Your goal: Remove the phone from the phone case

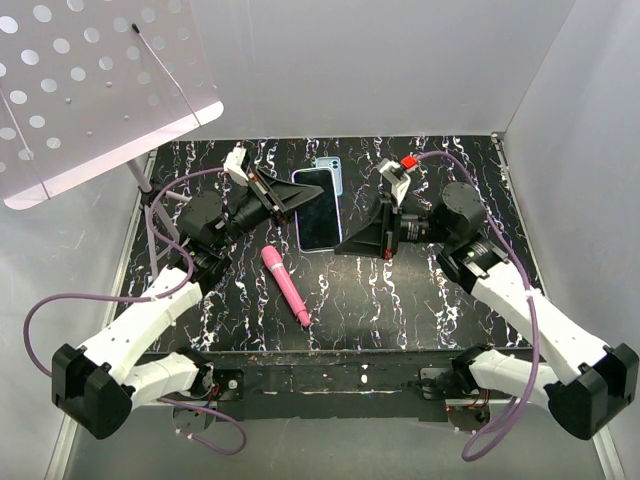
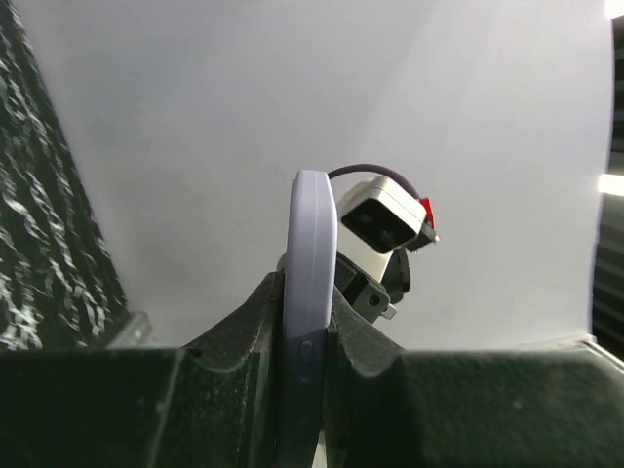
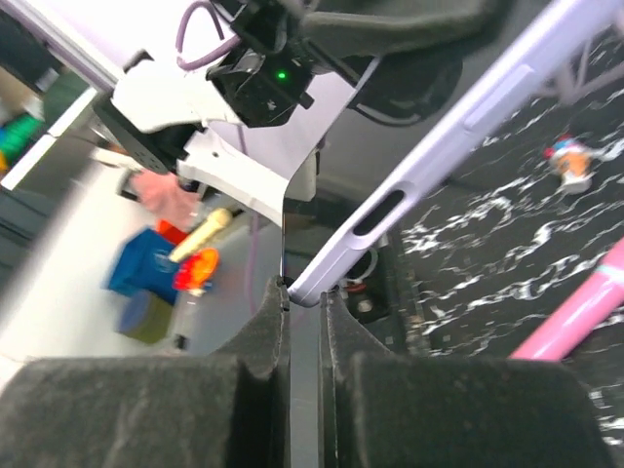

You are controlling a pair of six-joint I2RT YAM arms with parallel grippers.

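The phone [image 1: 318,215], dark screen up, sits in a lilac case [image 2: 310,234], held off the table. My left gripper [image 1: 312,192] is shut on the cased phone by its left side; the lilac edge stands between the fingers in the left wrist view. My right gripper [image 1: 340,248] is at the phone's near right corner. In the right wrist view, a narrow gap separates its fingertips [image 3: 285,317], right at the corner of the case [image 3: 385,200]. Whether they touch it is unclear. The dark screen [image 3: 322,195] lies along the case's edge there.
A pink stick-like object [image 1: 286,285] lies on the black marbled table [image 1: 370,310], nearer the front. Behind the phone a pale blue phone-shaped thing [image 1: 335,170] partly shows. The perforated panel [image 1: 100,90] hangs at the upper left. Front right of the table is clear.
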